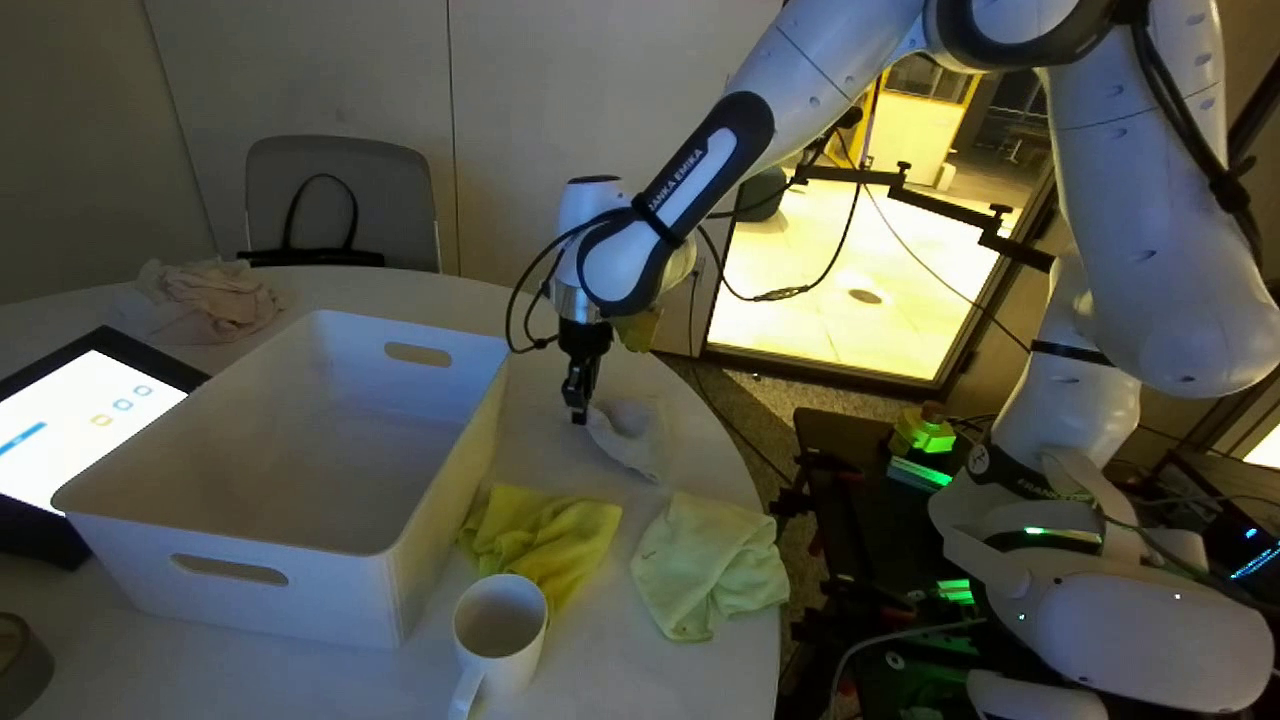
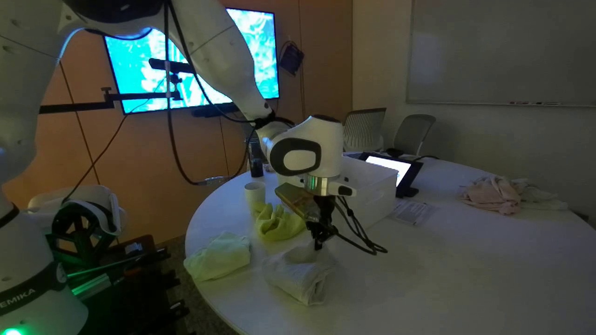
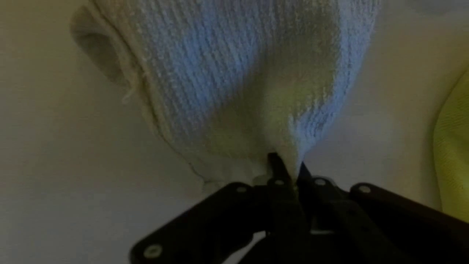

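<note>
My gripper is shut on the near edge of a white ribbed cloth point(image 3: 228, 74), and a pinched fold runs between its fingers. In exterior view 1 the gripper point(image 1: 578, 414) is right of the white bin, with the cloth point(image 1: 636, 434) lifted at the pinched corner. Most of that cloth point(image 2: 299, 273) still lies on the table in exterior view 2. A yellow cloth point(image 1: 542, 534) lies beside the bin, and a pale yellow-green cloth point(image 1: 708, 566) rests near the table's right edge. The white bin point(image 1: 450, 486) looks empty.
A white mug point(image 1: 501, 636) stands at the bin's front right corner. Left of the bin sits a lit tablet point(image 1: 90, 420). A pinkish cloth point(image 1: 216, 300) lies at the back left. In exterior view 2 a pinkish cloth lies on the table's right side point(image 2: 447, 268).
</note>
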